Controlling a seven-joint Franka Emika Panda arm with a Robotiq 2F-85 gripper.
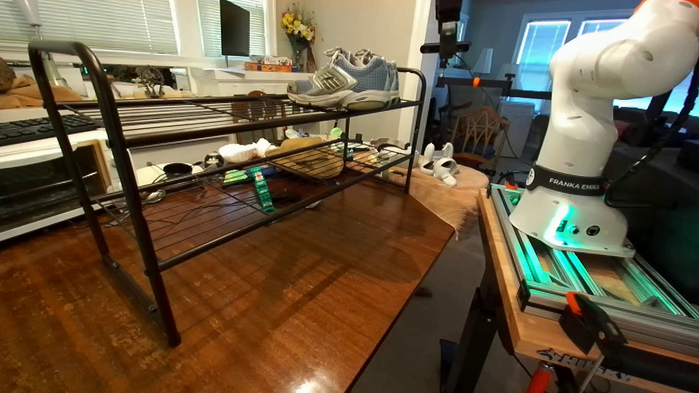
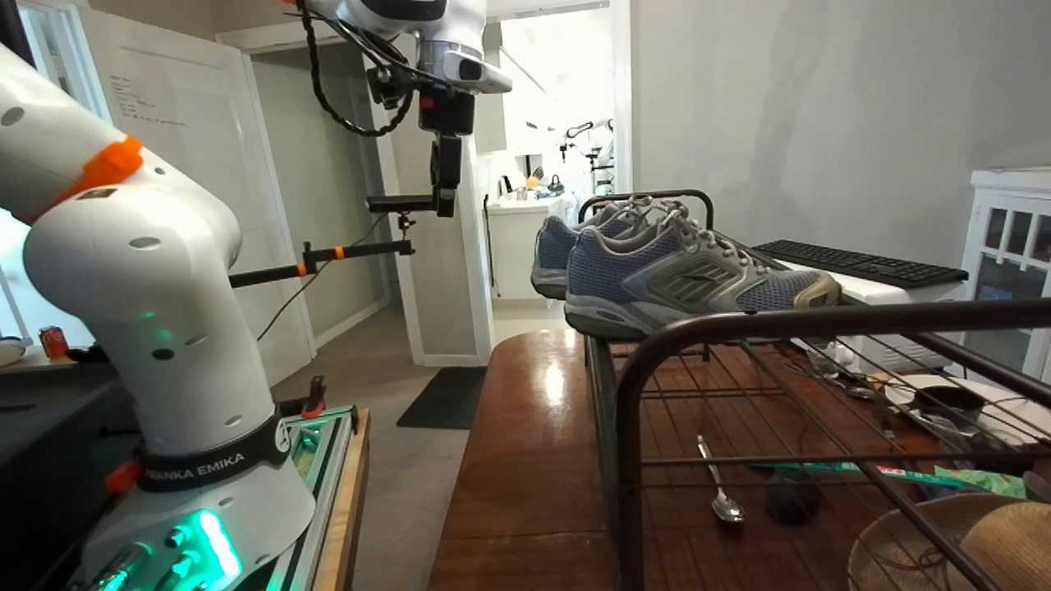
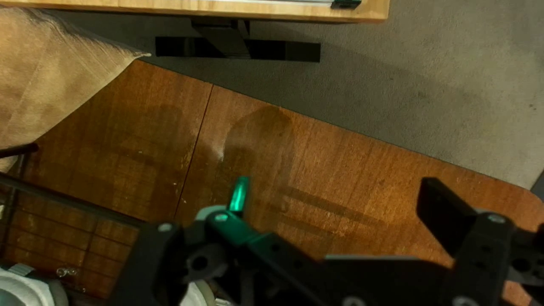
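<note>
My gripper hangs high, left of the shoes and above table height in exterior view 2. In the wrist view its dark fingers stand wide apart, open, with bare table showing between them. A pair of grey-blue running shoes sits side by side on the top shelf of a dark metal rack, at one end. My gripper is apart from both shoes. Only a little of the pale shoes shows along the wrist view's bottom edge.
Under the rack lie a straw hat, a spoon and a green strip. The wooden table is clear in front of the rack. A slim black camera bar on a stand appears near my gripper.
</note>
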